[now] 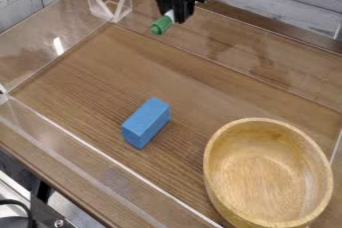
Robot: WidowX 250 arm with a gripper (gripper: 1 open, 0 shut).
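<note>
My gripper [177, 12] is at the top centre, shut on a small green object [163, 25], which hangs tilted beneath it. A blue block [146, 122] lies on the wooden surface in the lower middle. An empty tan round bowl [267, 177] sits at the lower right.
The wooden tray floor [94, 87] is clear behind the blue block. Transparent walls run along the left edge, and a dark cable [14, 204] shows at the lower left corner outside it.
</note>
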